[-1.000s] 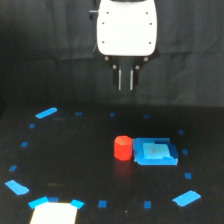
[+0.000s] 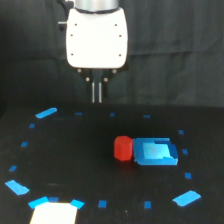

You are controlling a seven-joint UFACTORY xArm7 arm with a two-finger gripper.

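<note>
My gripper (image 2: 97, 92) hangs under the white arm in the upper middle, well above the dark table. Its two thin fingers point straight down, a narrow dark gap between them with nothing in it. A red block (image 2: 123, 148) with cut corners rests on the table, lower and to the right of the gripper. Against or very close to its right side lies a blue tray (image 2: 174, 146) with a lighter blue piece (image 2: 154, 151) inside.
Small blue squares dot the black table. Light blue strips of tape (image 2: 186, 198) mark several outer spots. A pale cream shape (image 2: 54, 213) is cut off at the bottom left edge. The table's left is clear, but the red block stands near the middle.
The arm and gripper have moved left and slightly down, and the finger gap looks narrower. The red block and blue tray have stayed in place.
</note>
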